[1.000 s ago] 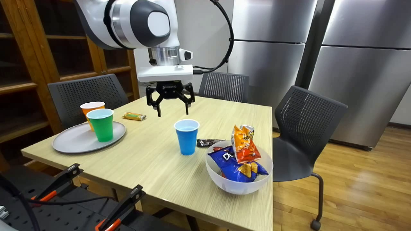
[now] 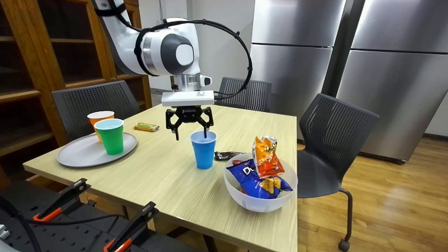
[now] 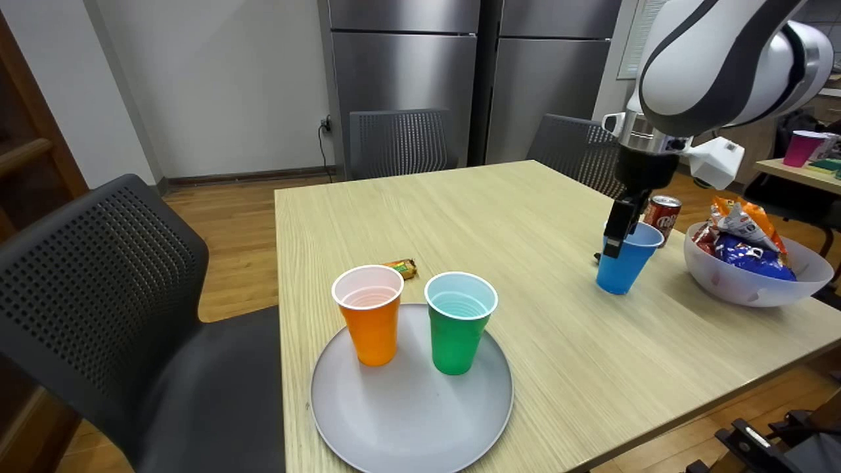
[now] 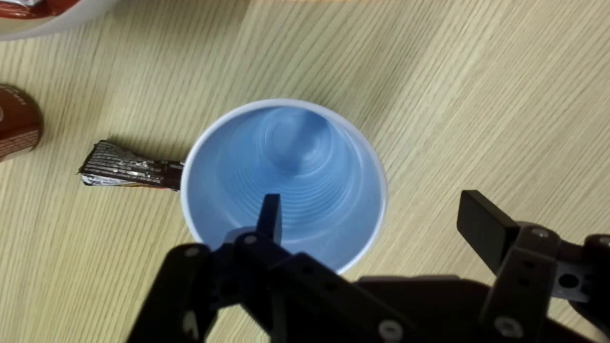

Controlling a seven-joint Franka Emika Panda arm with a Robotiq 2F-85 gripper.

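Note:
A blue cup (image 2: 204,152) stands upright on the table, empty inside in the wrist view. My gripper (image 2: 191,138) is open and pointing down at its rim. Seen from the wrist, one finger (image 4: 269,220) overlaps the cup's mouth, while the other finger (image 4: 486,228) is outside the rim, over bare table. Whether the first fingertip reaches below the rim, I cannot tell. Nothing is clamped in the fingers. On a grey plate (image 3: 410,426) stand an orange cup (image 3: 372,327) and a green cup (image 3: 458,335), both upright.
Close beside the blue cup lies a dark-wrapped bar (image 4: 128,166). A white bowl (image 2: 258,203) of snack bags sits near the table edge, with a soda can (image 3: 662,213) behind. A yellow-wrapped bar (image 2: 146,126) lies near the plate. Mid-table is clear.
My open gripper has come lower and slightly right, down to the blue cup's rim from above it. The cups, plate and bowl stand where they were.

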